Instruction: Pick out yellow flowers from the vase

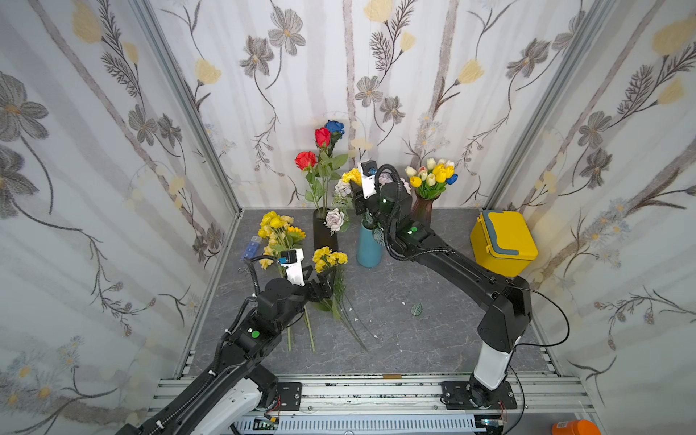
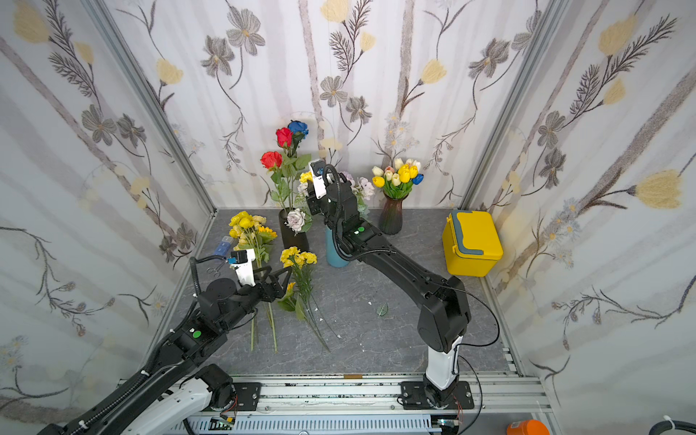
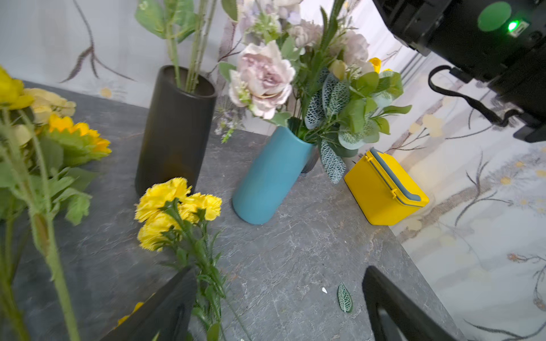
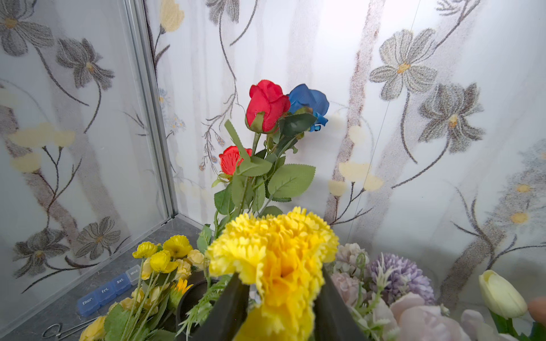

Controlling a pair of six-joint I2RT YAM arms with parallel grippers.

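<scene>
In the right wrist view, my right gripper is shut on a yellow carnation (image 4: 284,255), its bloom between the fingers. Whether its stem is still inside the blue vase (image 3: 270,176) cannot be made out. That vase also holds pale pink roses (image 3: 264,79) and green leaves. My left gripper is open and empty, above the table near the loose carnations (image 3: 173,213). More picked yellow flowers (image 1: 274,224) lie on the table's left side.
A dark vase (image 3: 173,130) with red and blue roses (image 1: 322,137) stands left of the blue vase. Tulips in a brown vase (image 2: 391,215) are on the right, then a yellow box (image 2: 472,244). The table's front right is mostly clear.
</scene>
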